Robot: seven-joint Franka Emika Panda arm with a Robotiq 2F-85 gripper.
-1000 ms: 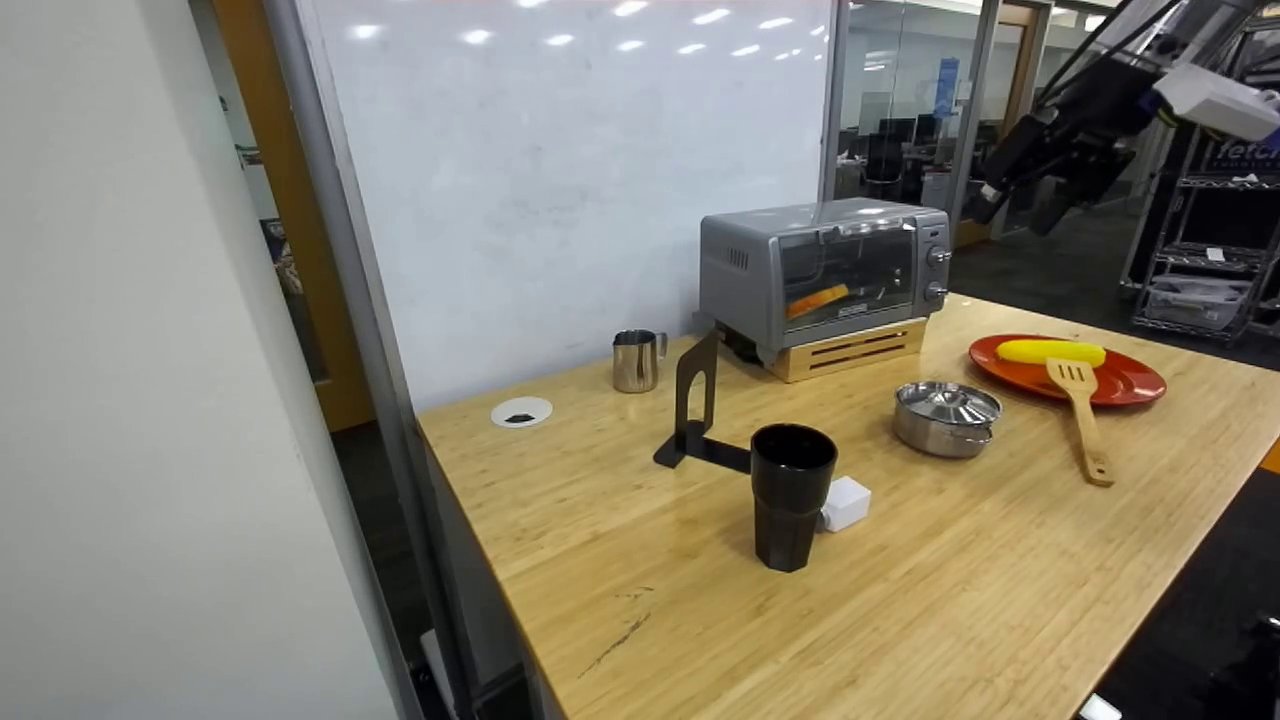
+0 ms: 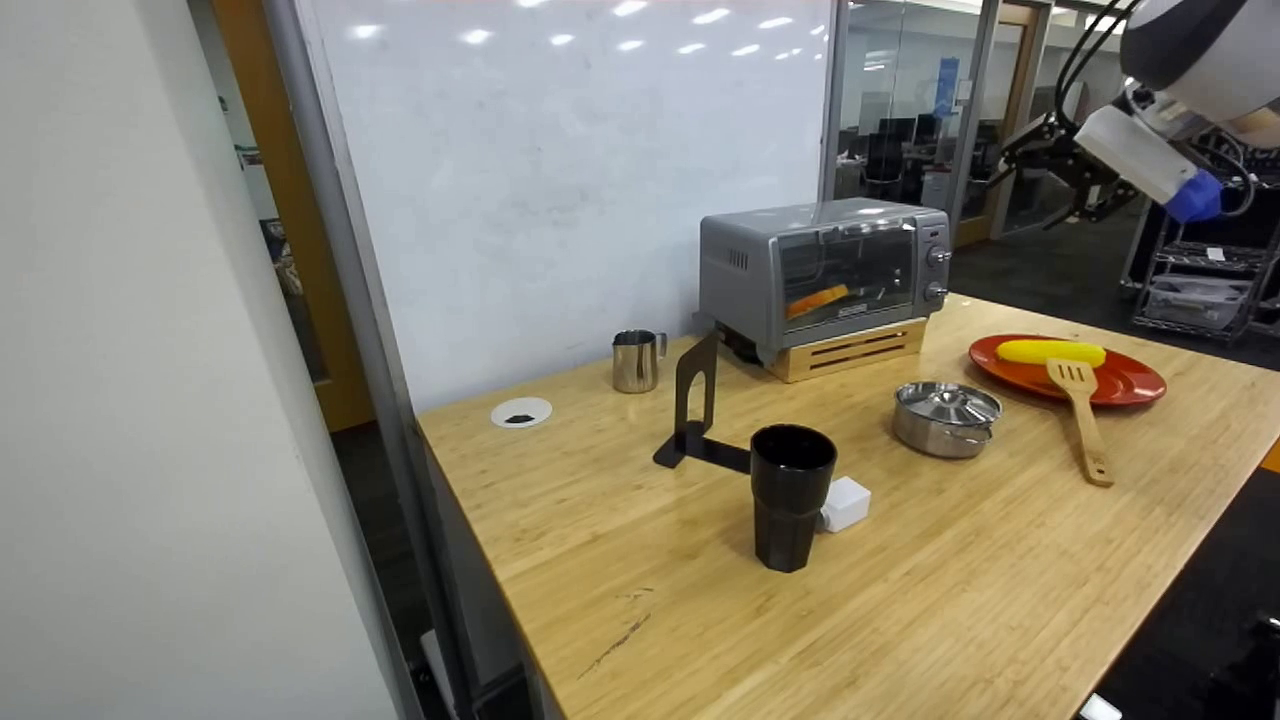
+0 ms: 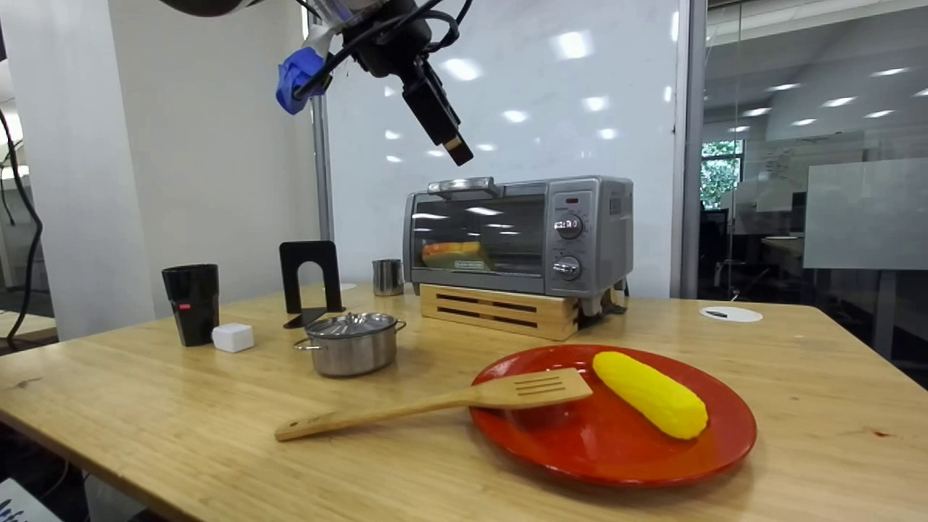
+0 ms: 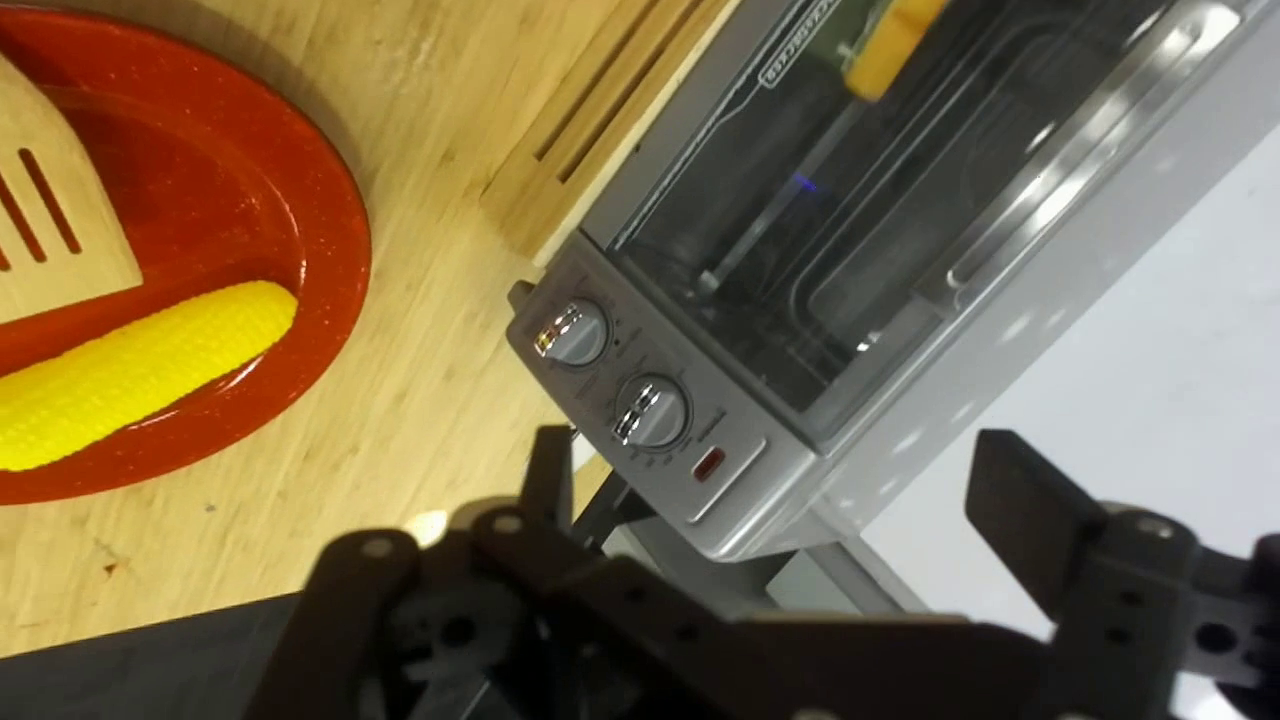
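Observation:
High above the table, my gripper (image 2: 1027, 202) hangs in the air to the right of the grey toaster oven (image 2: 746, 270). In the wrist view its fingers (image 4: 1020, 510) are spread wide, with nothing held between them. The oven's door (image 4: 828, 240) is closed, and an orange-and-yellow item (image 3: 457, 255) shows through the glass. A red plate (image 3: 609, 470) lies at the table's near right in exterior view 2. On it rests a yellow corn cob (image 3: 652, 396). The wooden spatula (image 3: 417, 407) leans its slotted head on the plate rim, handle on the table.
A lidded steel pot (image 3: 352, 348) stands left of the plate. Farther left are a black cup (image 2: 786, 504), a white block (image 2: 847, 504) and a black bookend (image 2: 696, 402). A steel pitcher (image 2: 635, 362) stands near the whiteboard. The front of the table is otherwise clear.
My arm and gripper have shifted and turned; the wrist now sits at a different angle, its blue-wrapped part in plain sight. The objects on the table have not moved.

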